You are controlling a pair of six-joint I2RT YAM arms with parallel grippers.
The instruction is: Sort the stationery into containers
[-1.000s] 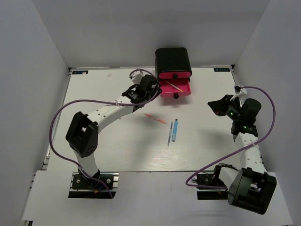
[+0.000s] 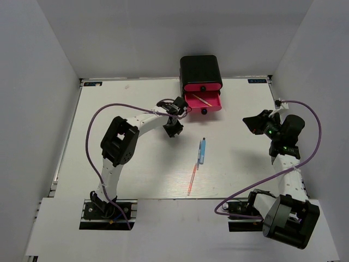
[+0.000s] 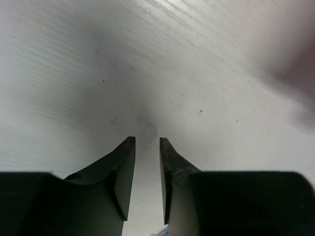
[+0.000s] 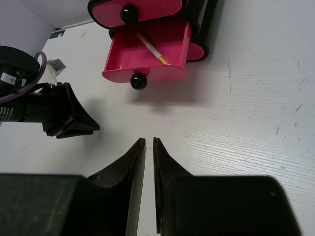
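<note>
A red pen lies near the front of the table. Just behind it is a thin blue pen, beside a thicker light-blue item. Inside the pulled-out pink drawer of the black cabinet rests a yellow-and-white pen. My left gripper is slightly open over bare table, in front and to the left of the drawer, with nothing between its fingers. A sliver of something blue shows at the bottom of the left wrist view. On the right side, my right gripper hangs slightly open and empty.
The black cabinet stands at the back middle, its upper drawer shut. Purple cables loop along both arms. The left half and the right part of the table are clear.
The red pen has shifted from beside the left gripper to the front of the table, and turned. My left gripper has moved forward, away from the drawer. The right arm has barely moved.
</note>
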